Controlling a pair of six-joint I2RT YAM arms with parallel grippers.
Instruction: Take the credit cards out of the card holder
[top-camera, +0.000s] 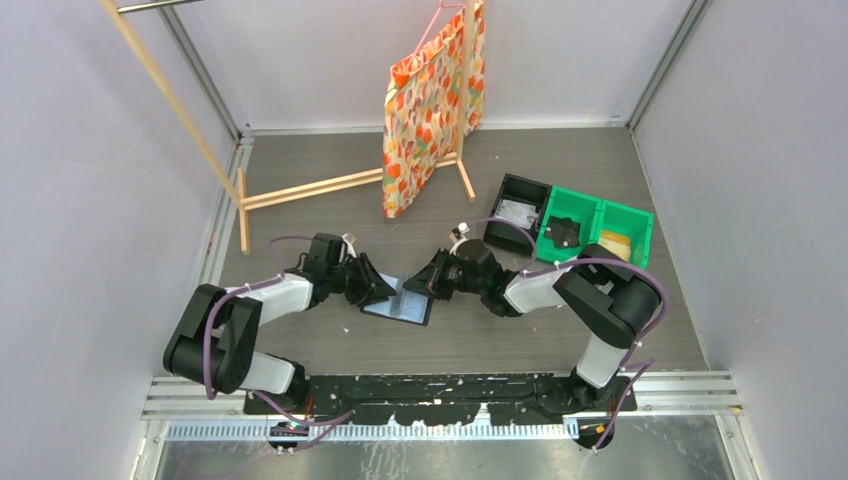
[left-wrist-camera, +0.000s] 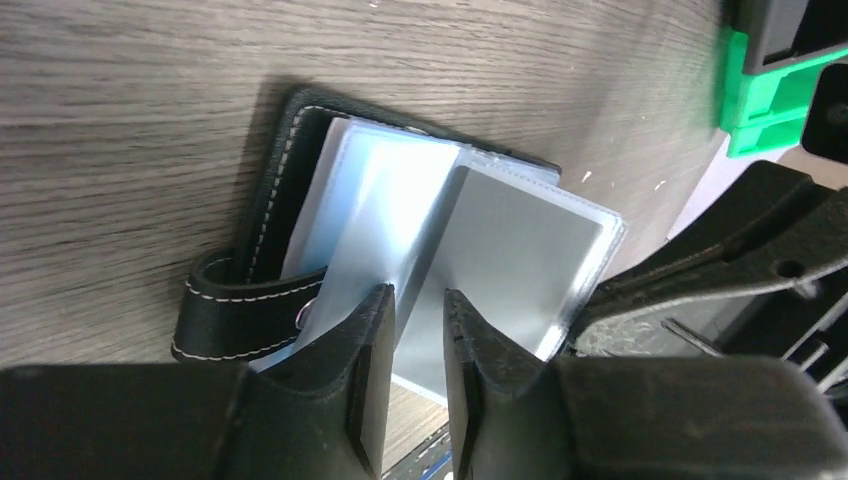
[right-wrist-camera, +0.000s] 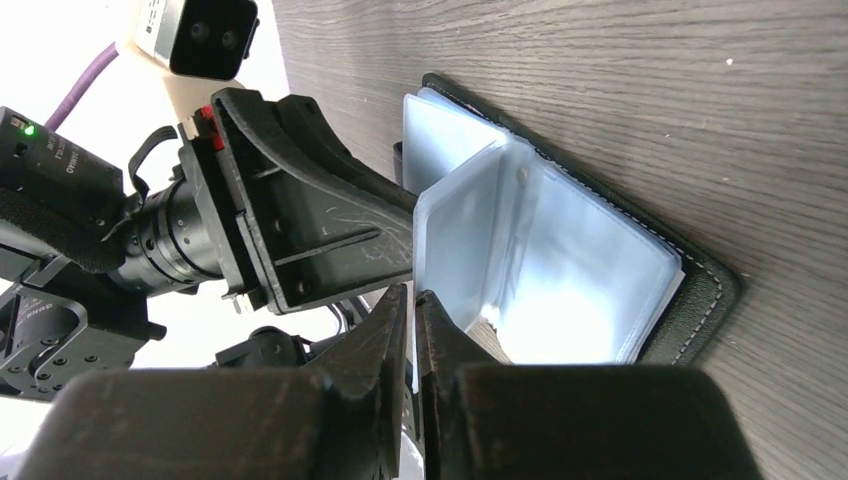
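The black stitched card holder (left-wrist-camera: 250, 320) lies open on the table between both grippers, its clear sleeves (right-wrist-camera: 585, 270) spread out; whether cards are inside I cannot tell. My left gripper is over the sleeves at the holder's left side, its fingertips a little apart; whether anything is between them is unclear. My right gripper is at the edge of an upright sleeve, which sits at its narrowly spaced fingertips; whether it grips it is unclear.
A black bin (top-camera: 510, 235) and green bins (top-camera: 625, 215) stand at the back right. A wooden rack (top-camera: 300, 192) with a patterned cloth (top-camera: 420, 120) is at the back. The front left table is clear.
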